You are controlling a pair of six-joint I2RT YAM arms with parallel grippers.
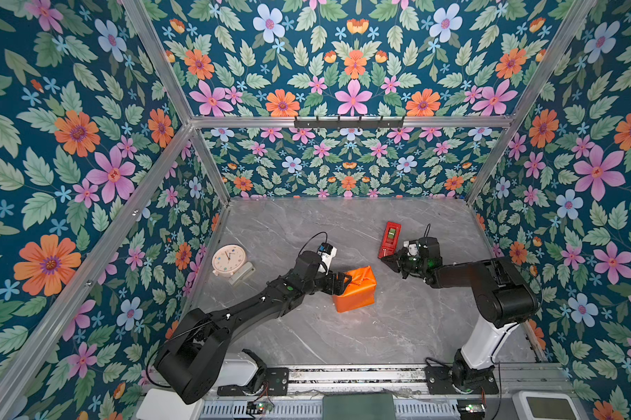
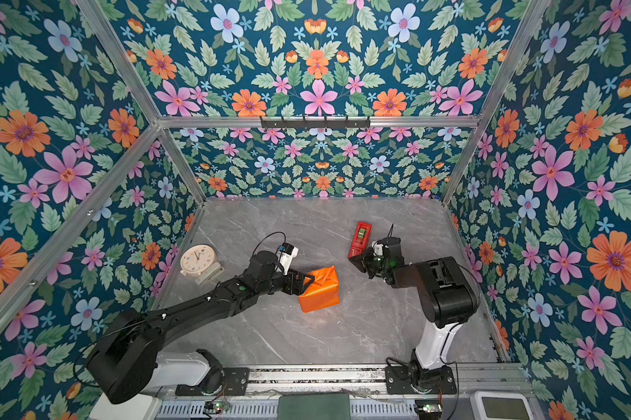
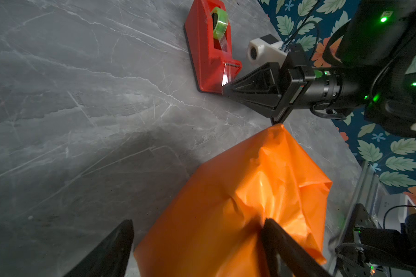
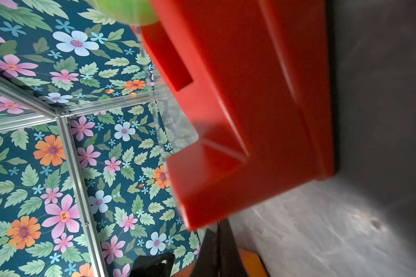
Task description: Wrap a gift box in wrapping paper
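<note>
An orange wrapped package (image 1: 355,292), its paper creased and folded on top, sits mid-table. My left gripper (image 1: 342,282) stands open at its left side; in the left wrist view, the orange wrapping (image 3: 217,198) shows between its spread fingers. A red tape dispenser (image 1: 390,236) with a green tape roll (image 3: 220,23) stands behind and right of the package. My right gripper is shut at the dispenser's front end, near a clear strip of tape (image 3: 227,73). Whether any tape is pinched in its fingertips is not clear.
A round cream clock (image 1: 228,259) lies by the left wall. Bare grey tabletop (image 1: 294,217) spreads behind the package and in front of it. Patterned walls enclose the table.
</note>
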